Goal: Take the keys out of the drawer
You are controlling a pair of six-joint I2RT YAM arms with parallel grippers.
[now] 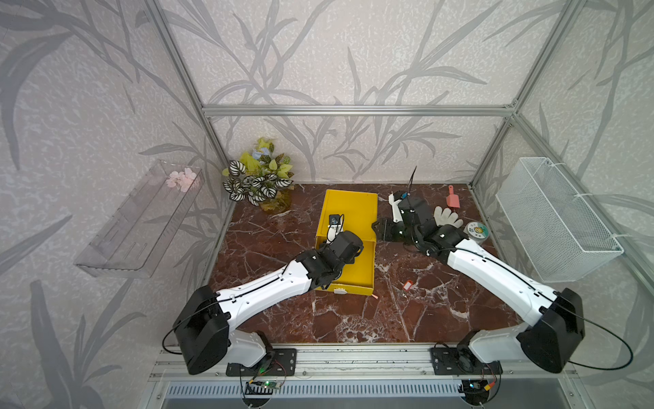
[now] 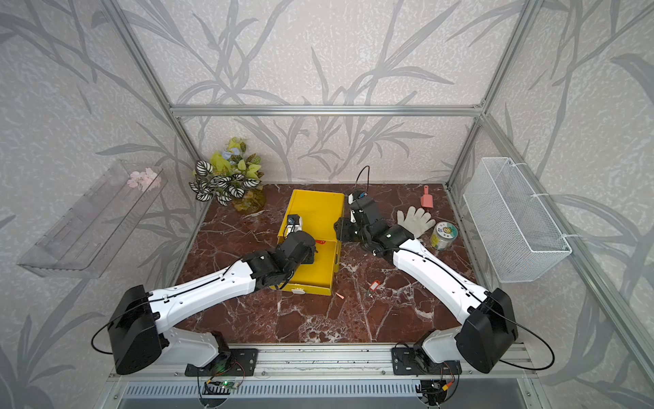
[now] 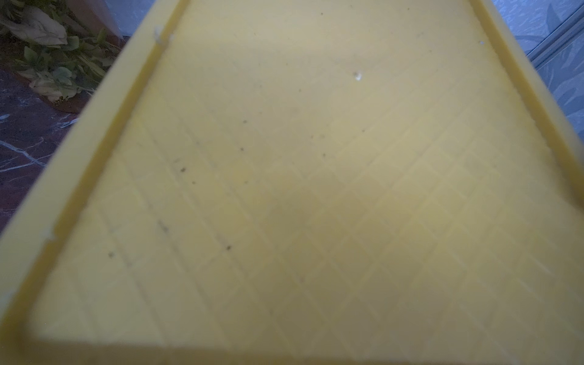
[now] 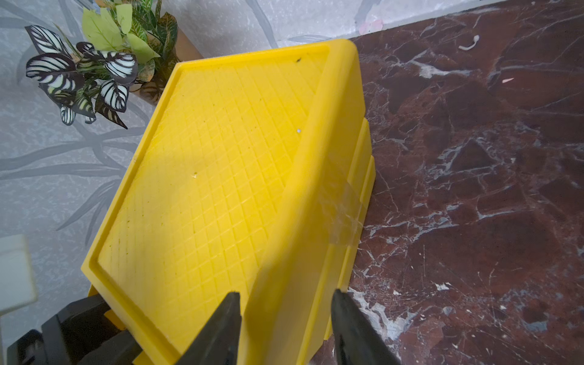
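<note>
The yellow drawer unit [image 1: 351, 208] stands mid-table, its open drawer [image 1: 354, 276] toward the front. My left gripper [image 1: 340, 248] is down at the drawer; its fingers are hidden, and the left wrist view shows mostly the unit's yellow top. My right gripper is at the unit's right edge near the top, fingertips apart and part open, with nothing clearly held. A small red item [image 2: 320, 242] shows in the drawer beside the left gripper; I cannot tell whether it is the keys.
A plant [image 1: 262, 177] stands back left. A glove [image 2: 415, 221], tin [image 2: 444, 235] and pink scoop [image 2: 426, 199] lie at the right. Small items lie on the front table. Mesh and clear baskets hang on either side.
</note>
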